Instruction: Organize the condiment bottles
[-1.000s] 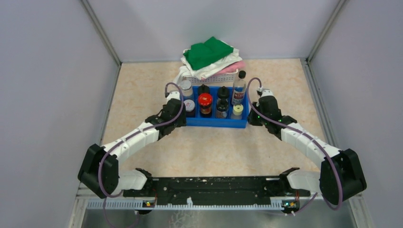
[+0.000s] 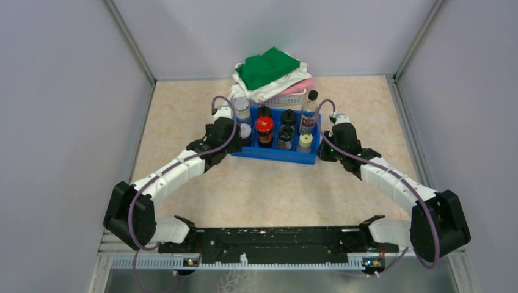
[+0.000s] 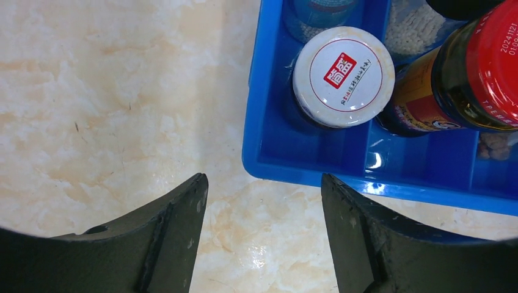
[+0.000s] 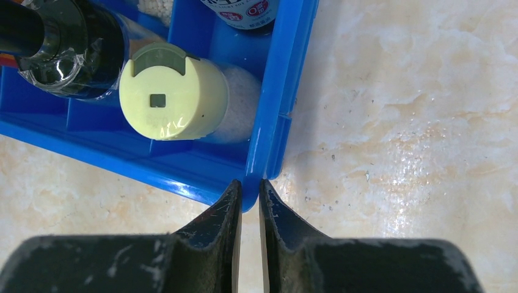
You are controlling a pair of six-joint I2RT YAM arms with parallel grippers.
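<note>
A blue compartment tray (image 2: pixel 275 154) holds several condiment bottles and jars. Its front left part carries a white-lidded jar (image 3: pixel 344 76), with a red-capped jar (image 3: pixel 495 55) beside it. Toward the right end stand a yellow-capped shaker (image 4: pixel 174 101), a dark bottle (image 4: pixel 79 52) and a tall clear bottle (image 2: pixel 308 119). My right gripper is shut on the tray's rim at the front right corner. Just off the front left corner, my left gripper is open; nothing sits between its fingers, and the tray's edge lies just ahead of them.
Behind the tray is a white basket (image 2: pixel 296 100) with pink and white cloths and a green cloth (image 2: pixel 269 68) on top. The tabletop (image 2: pixel 275 195) in front is bare, as are both sides beyond the arms.
The tray's left end has swung slightly backward and rightward, its contents with it. My left gripper has moved back a little. The right arm has stayed in place.
</note>
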